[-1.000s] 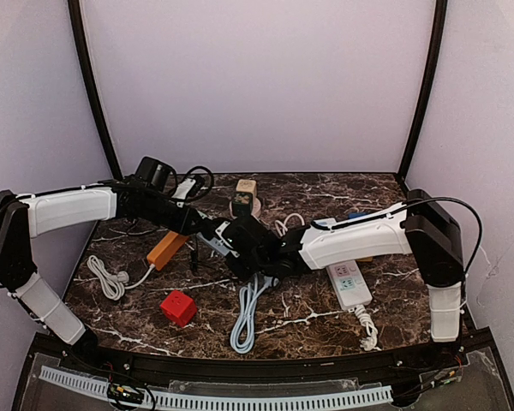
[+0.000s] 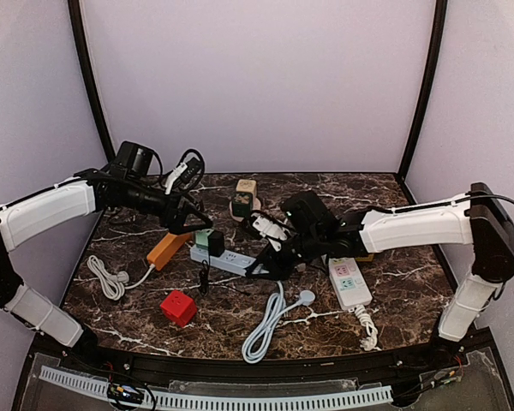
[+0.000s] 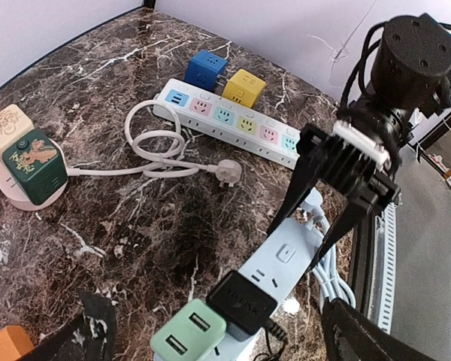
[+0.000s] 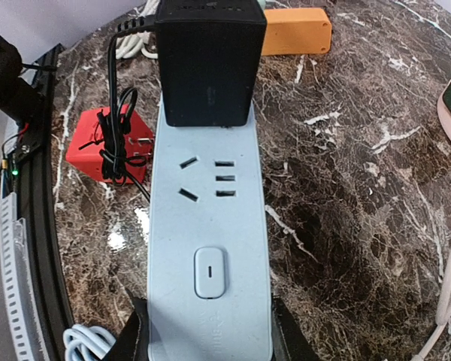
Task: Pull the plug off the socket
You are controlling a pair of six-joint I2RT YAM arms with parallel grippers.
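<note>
A pale blue-white power strip [image 2: 231,260] bears a black plug adapter [image 3: 242,302] and, beside it, a green block with slots [image 3: 189,331]. My left gripper is open above their end of the strip, its fingers [image 3: 98,327] spread wide on either side, touching neither piece. At the strip's other end, my right gripper has one finger along each side of the strip. Whether its fingers press on the strip cannot be told. From the right wrist view, the black adapter still sits on the strip, with its thin dark cable [image 4: 116,143] bundled alongside.
A red cube [image 2: 179,308] and an orange block [image 2: 167,250] lie to the left. Coiled pale cord [image 2: 264,330] lies in front. Behind is a green-and-tan block stack [image 3: 31,162]; to the right are a long white strip [image 3: 233,120], and blue [image 3: 206,69] and yellow [image 3: 244,87] cubes.
My left gripper has backed off left from the plugs. The right gripper has moved right; the strip has shifted and turned, and its cord has slid right.
</note>
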